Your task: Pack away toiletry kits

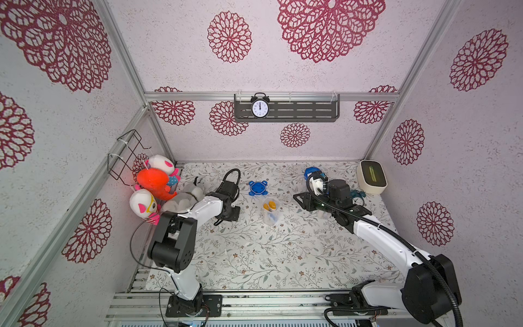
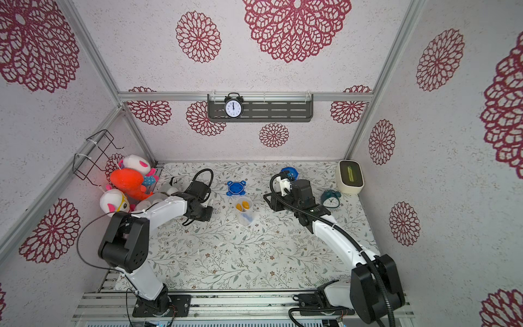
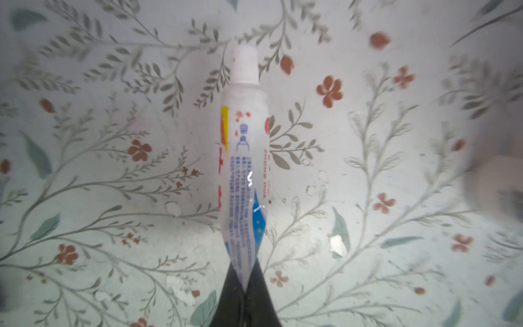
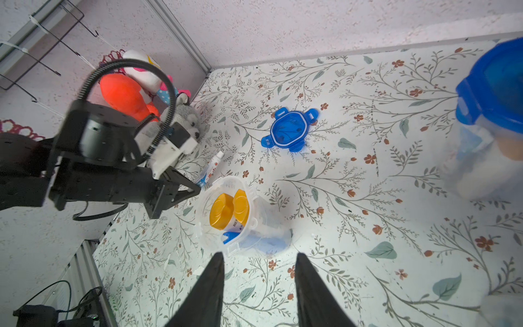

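Note:
In the left wrist view my left gripper is shut on the thin flat end of a white toothpaste tube (image 3: 243, 147), whose cap points away. The right wrist view shows that tube (image 4: 211, 167) just beside and beyond a clear cup (image 4: 267, 231). Inside the cup are yellow pieces (image 4: 221, 211) and something blue and white. A blue lid (image 4: 288, 129) with side tabs lies flat behind the cup. My right gripper stands open, nothing between its fingers, on the near side of the cup.
A clear container with a blue top (image 4: 496, 81) stands at the right. Plush toys (image 1: 155, 182) crowd the left side. A white oval box (image 1: 371, 177) and a teal clock (image 2: 330, 199) are at the right. The table's front middle is clear.

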